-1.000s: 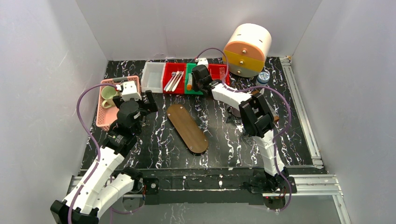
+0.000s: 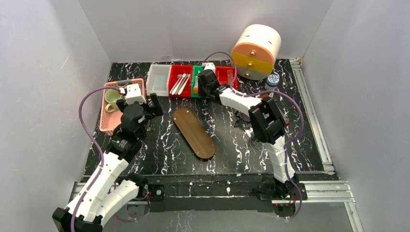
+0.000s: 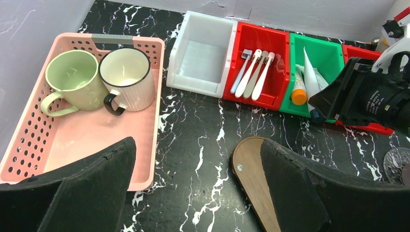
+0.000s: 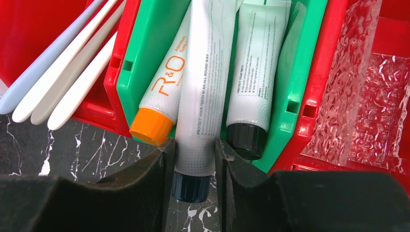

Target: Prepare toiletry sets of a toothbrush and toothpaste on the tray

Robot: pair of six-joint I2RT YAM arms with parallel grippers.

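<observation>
In the right wrist view, a white toothpaste tube [image 4: 196,106] with a dark cap lies over its neighbours, and my right gripper has its fingers against both sides just above the cap. An orange-capped tube [image 4: 162,92] and a black-capped tube [image 4: 251,82] flank it in the green bin [image 3: 322,50]. Several toothbrushes [image 3: 250,77] rest in the red bin [image 3: 279,82] to the left. The brown tray [image 2: 193,133] is empty at the table's centre. My left gripper stands open near the pink basket, nothing between its fingers.
Two mugs [image 3: 124,79] sit in the pink basket [image 2: 109,121] at left. A white bin [image 2: 158,79] is empty. A rounded drawer box [image 2: 256,50] and a jar [image 2: 272,82] stand at back right. Bare table surrounds the tray.
My right arm shifted slightly, still over the green bin. The left arm, tray and toothbrushes have kept their places.
</observation>
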